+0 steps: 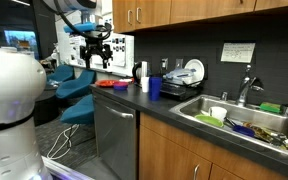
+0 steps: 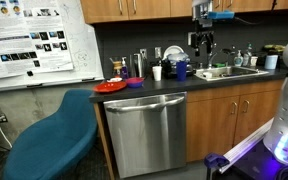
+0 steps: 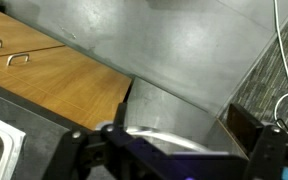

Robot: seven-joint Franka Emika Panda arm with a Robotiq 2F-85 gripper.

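Observation:
My gripper [image 1: 97,66] hangs open in the air above and in front of the counter, pointing downward. In the second exterior view the gripper [image 2: 202,54] shows dark against the backsplash, near the blue container [image 2: 181,70]. The wrist view has the gripper's fingers [image 3: 246,128] spread apart at the bottom edge, with floor and cabinet fronts far below. A pale curved shape between them is too cut off to name. On the counter's left end lie a red plate [image 2: 111,87] and a purple bowl [image 2: 135,82].
A sink [image 1: 249,121] with items in it is set into the counter [image 1: 174,107]. A dish rack with a white plate [image 1: 194,70] stands behind. The silver dishwasher [image 2: 149,135] is closed. Overhead cabinets [image 1: 174,12] hang above; the floor in front looks mostly clear.

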